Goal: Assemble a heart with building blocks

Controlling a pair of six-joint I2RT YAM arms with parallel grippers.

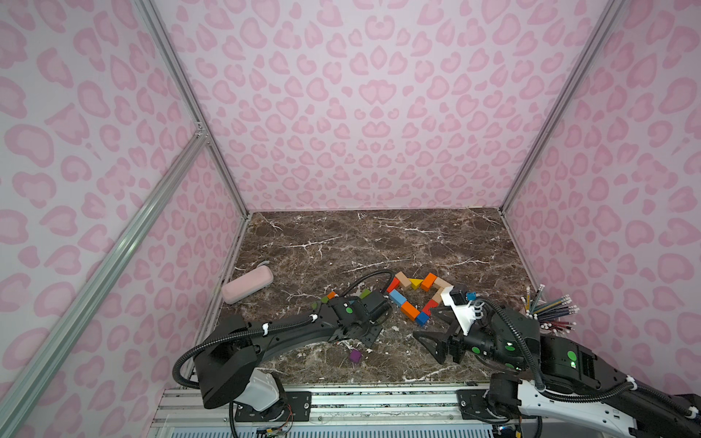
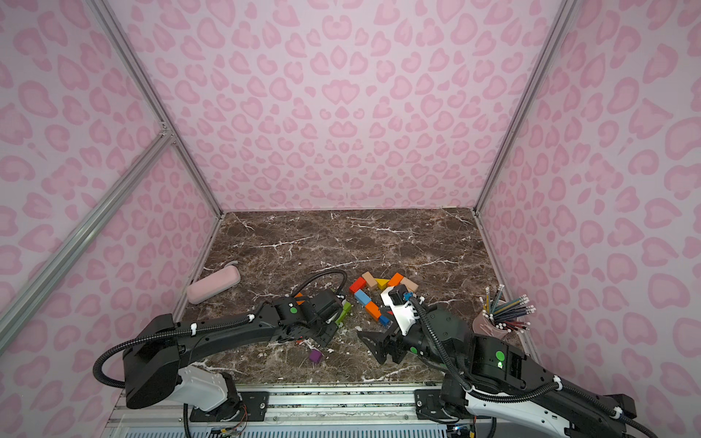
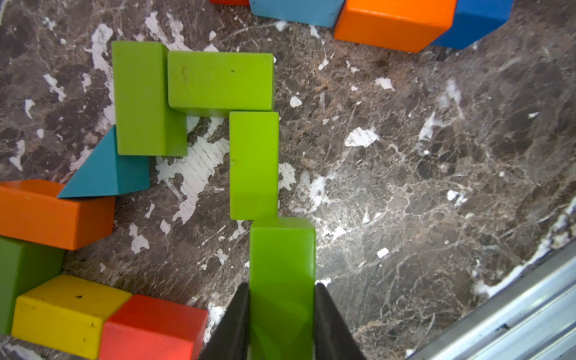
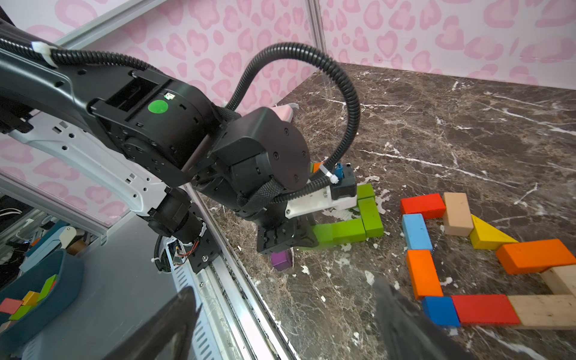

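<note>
In the left wrist view my left gripper is shut on a green block [image 3: 282,264], whose far end meets or nearly meets another green block [image 3: 253,165]. Two more green blocks, one lying crosswise [image 3: 220,81] and one at its left [image 3: 147,99], continue that chain. A teal triangle [image 3: 120,165], an orange block [image 3: 54,210], a yellow block [image 3: 66,312] and a red block [image 3: 153,330] curve round to the left. My right gripper stands open and empty. Before it, a second outline includes an orange block [image 4: 423,273] and a blue cube [image 4: 439,310].
A purple block [image 1: 355,356] lies alone near the front edge. At the left is a pink case [image 1: 247,284]; a holder of pens [image 2: 504,317] stands at the right. The back of the table is clear.
</note>
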